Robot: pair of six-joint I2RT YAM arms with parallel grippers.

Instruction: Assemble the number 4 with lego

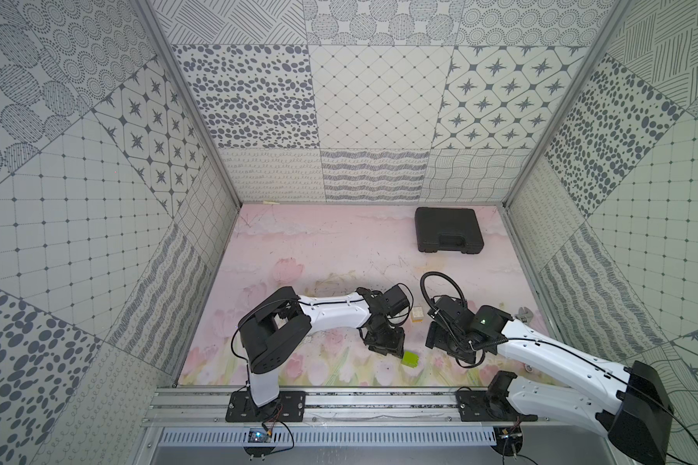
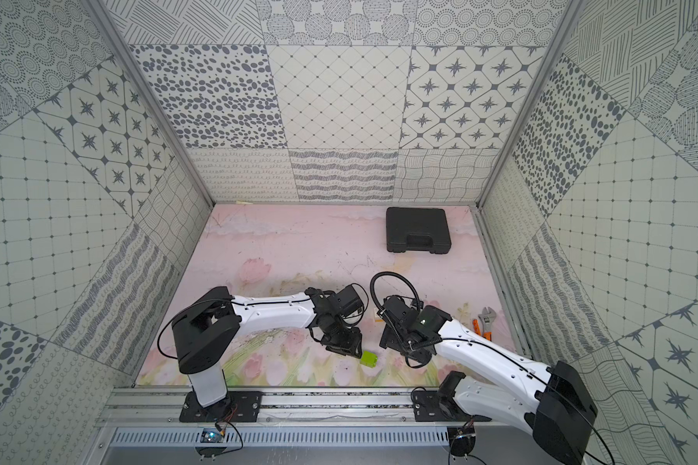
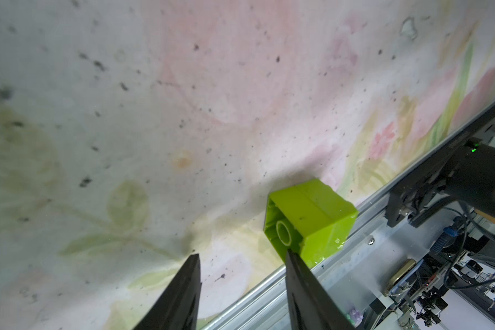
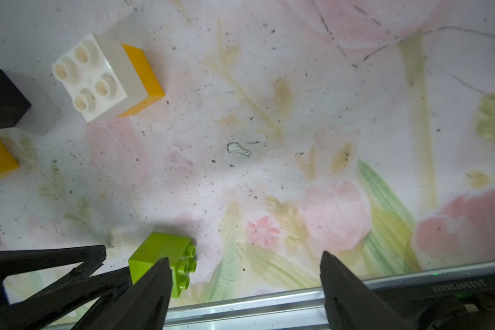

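A green brick lies on its side near the table's front edge, its studs facing right in the right wrist view (image 4: 159,258). My left gripper is open just beside it, fingers empty, and appears at lower left of the brick in that wrist view. My right gripper is open above the table to the right of the green brick, holding nothing. A white brick (image 4: 96,77) sits with a yellow one (image 4: 144,74), and partly visible dark (image 4: 8,101) and yellow (image 4: 0,154) bricks lie at the right wrist view's left edge.
A black case (image 1: 448,228) lies at the back right. Tools (image 2: 484,325) lie at the right edge. The back left of the table is clear; a metal rail (image 4: 269,305) runs along the front edge.
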